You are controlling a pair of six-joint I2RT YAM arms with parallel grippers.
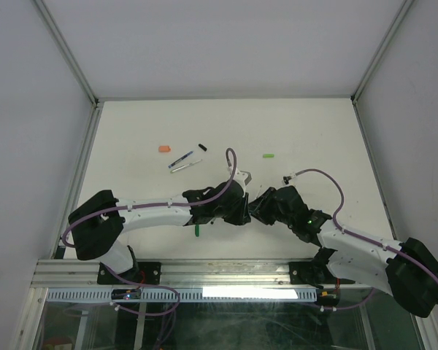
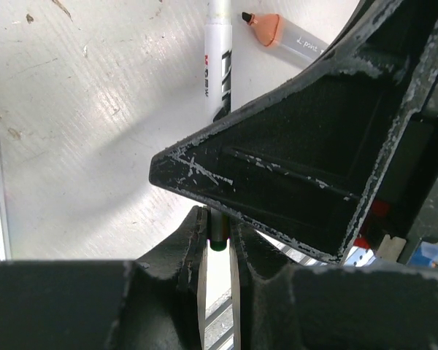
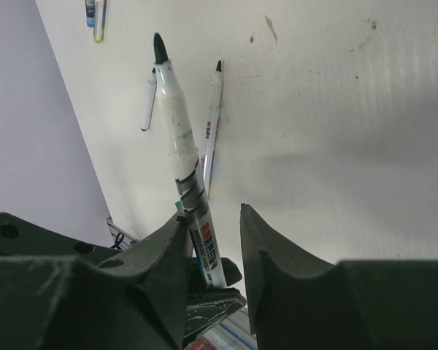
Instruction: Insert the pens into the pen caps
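A white pen [image 2: 217, 69] with a dark end has its tail pinched by my left gripper, which is shut on it. In the right wrist view the same pen [image 3: 177, 124] stands out with its black tip bare and pointing up. My right gripper is part open, one finger [image 3: 250, 226] standing clear of the pen. A black finger crosses the pen's middle in the left wrist view, hiding that stretch. From above, both grippers nearly meet near the table's front. On the table lie an orange cap [image 1: 164, 149], a black cap [image 1: 202, 147] and a green cap [image 1: 269, 155].
A blue pen [image 1: 180, 158] and a white pen [image 1: 187, 166] lie at the back left. Another green piece [image 1: 197, 230] is partly under my left arm. An orange-tipped pen [image 2: 266, 30] lies beyond the fingers. The table's back right is mostly clear.
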